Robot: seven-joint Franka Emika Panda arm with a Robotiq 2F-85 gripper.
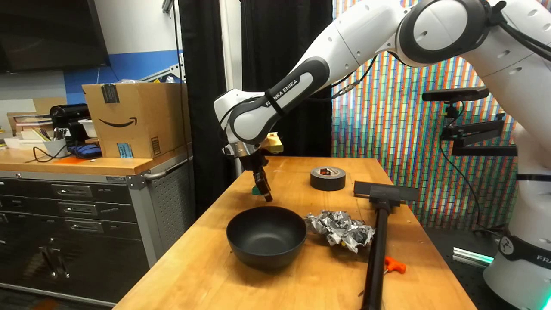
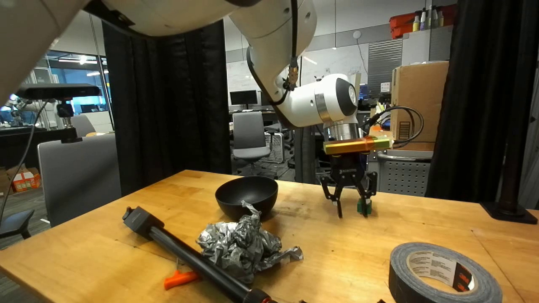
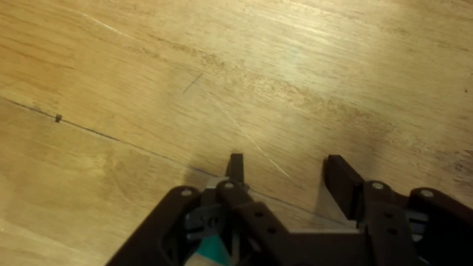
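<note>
My gripper (image 2: 352, 215) points down close to the tabletop at the far part of the table. Its two fingers stand apart, and only bare wood shows between them in the wrist view (image 3: 285, 168). A small green object (image 2: 369, 207) sits on the table right by one finger, partly covered by it in exterior view 2. Through the left finger's linkage in the wrist view, a corner of green (image 3: 215, 249) shows, outside the gap. In exterior view 1 just a sliver of the green object (image 1: 255, 190) peeks out beside the fingers (image 1: 261, 183).
Nearer exterior view 1 stands an empty black bowl (image 1: 266, 238). Crumpled foil (image 1: 342, 230) lies beside it, then a long black-handled tool (image 1: 381, 243) and an orange-handled item (image 1: 395, 265). A roll of tape (image 1: 328, 179) rests toward the back right. Clear wood surrounds the gripper.
</note>
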